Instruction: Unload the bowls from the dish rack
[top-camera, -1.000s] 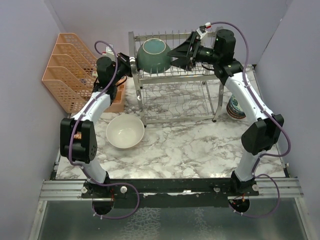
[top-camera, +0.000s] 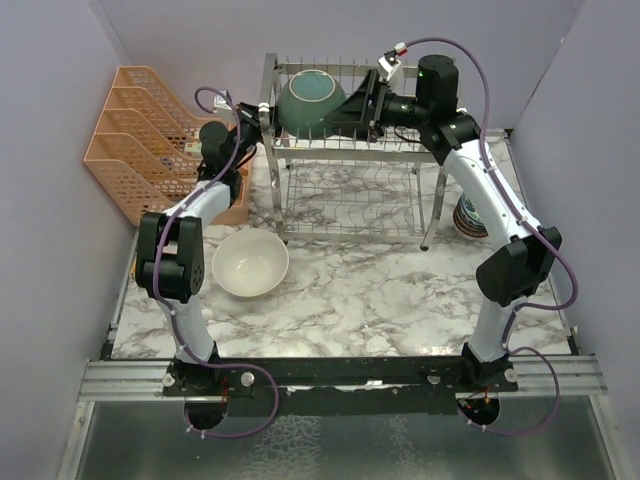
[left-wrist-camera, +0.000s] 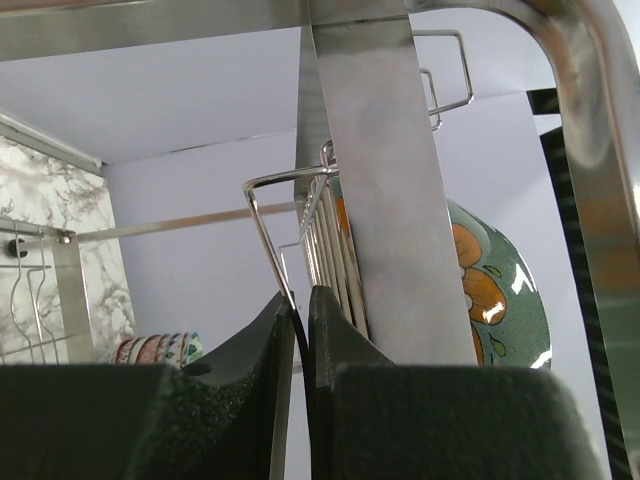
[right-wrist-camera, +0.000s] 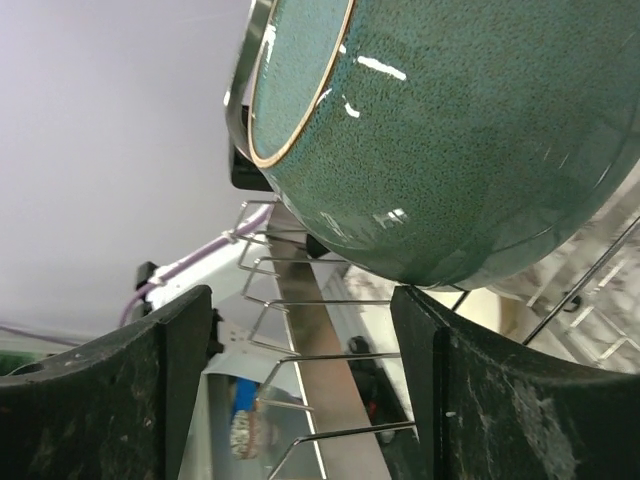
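A dish rack (top-camera: 354, 155) holds one green bowl (top-camera: 310, 100) on its upper tier; in the left wrist view the bowl's painted side shows behind a metal bar. My left gripper is shut on a wire of the rack (left-wrist-camera: 268, 235) at its left end. My right gripper is part open just beside the large green bowl (right-wrist-camera: 460, 150), above the rack's wires, with nothing between its fingers.
A white bowl (top-camera: 250, 265) stands on the marble counter front left. An orange slotted holder (top-camera: 130, 150) is at back left, stacked bowls (top-camera: 470, 215) at the right. The front middle counter is clear.
The left arm has edged right and the rack's left end has shifted slightly rightward with it. The right gripper has moved slightly left.
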